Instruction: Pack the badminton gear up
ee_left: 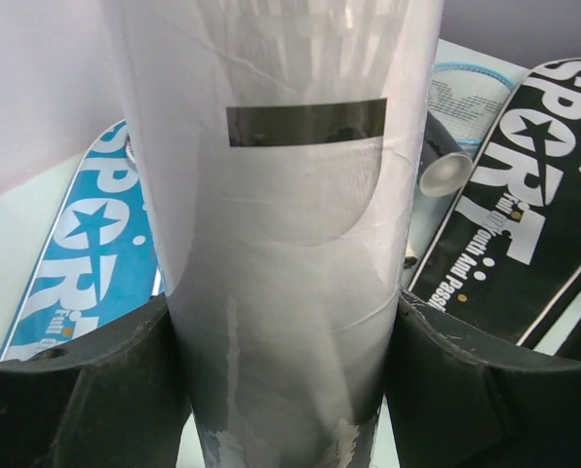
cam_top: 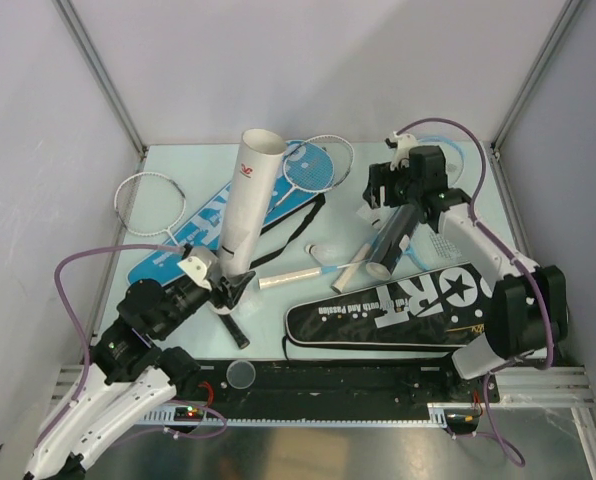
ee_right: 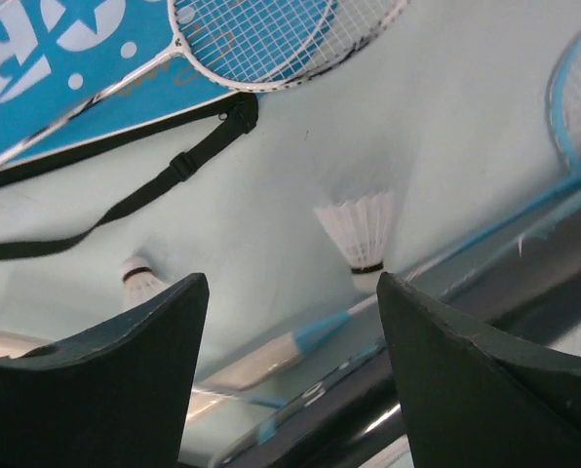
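In the top view a long white shuttlecock tube (cam_top: 246, 200) stands nearly upright, its open end up. My left gripper (cam_top: 230, 284) is shut on its lower part, and the tube (ee_left: 281, 224) fills most of the left wrist view. Over the back right of the table, my right gripper (cam_top: 378, 188) hangs with its fingers apart and nothing between them. Close to its right finger, a white shuttlecock (ee_right: 361, 237) lies on the table, cork toward that finger. A second shuttlecock (ee_right: 140, 282) lies farther left, partly hidden by the left finger.
A dark tube (cam_top: 393, 245) and rackets lie under the right arm. A black SPORT bag (cam_top: 348, 318) spans the front right; a blue bag (cam_top: 158, 267) with rackets on it lies back left. A racket head (cam_top: 150, 190) rests at far left.
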